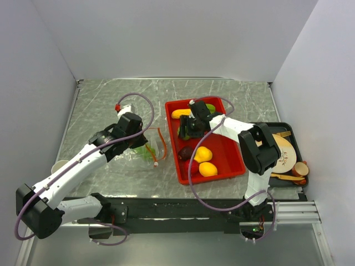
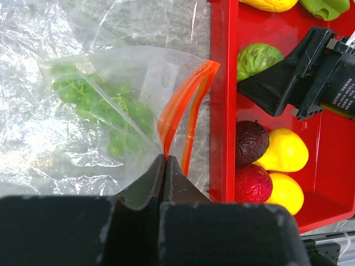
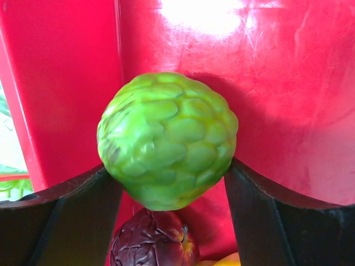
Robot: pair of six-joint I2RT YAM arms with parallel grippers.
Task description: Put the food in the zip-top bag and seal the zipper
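Observation:
The clear zip top bag (image 2: 61,127) lies on the counter with green grapes (image 2: 113,111) inside. Its orange zipper strip (image 2: 186,91) rises in a bend and comes together at the tips of my left gripper, shut on the bag's edge there. My right gripper is inside the red tray, its fingers apart on either side of a green scaly fruit (image 3: 169,138). Both fingertips appear to meet the fruit's sides; how firmly cannot be told. Beside the fruit is a dark wrinkled fruit (image 3: 152,241).
The red tray (image 2: 222,111) also holds a red fruit (image 2: 253,184), yellow fruits (image 2: 285,151) and other produce at the back. A black tray (image 1: 304,166) with a board and utensils stands at the right. Behind the bag the counter (image 1: 125,88) is clear.

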